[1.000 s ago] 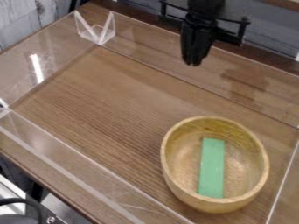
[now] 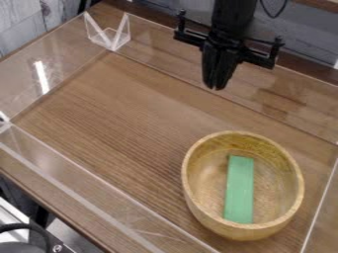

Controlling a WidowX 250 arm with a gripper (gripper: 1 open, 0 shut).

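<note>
My gripper (image 2: 222,77) is at the top centre of the view, pointing down over the wooden surface, its dark fingers close together with nothing visible between them. At the lower right sits a round tan bowl (image 2: 207,203) with a green rectangular block (image 2: 240,188) lying inside it.
A small clear wire-like holder (image 2: 111,30) stands at the upper left. The wooden table (image 2: 99,128) is bare across the left and middle, with raised edges at the sides. A dark object shows at the bottom left corner.
My gripper and arm have come slightly lower and forward in the view. The bowl and green block look unchanged.
</note>
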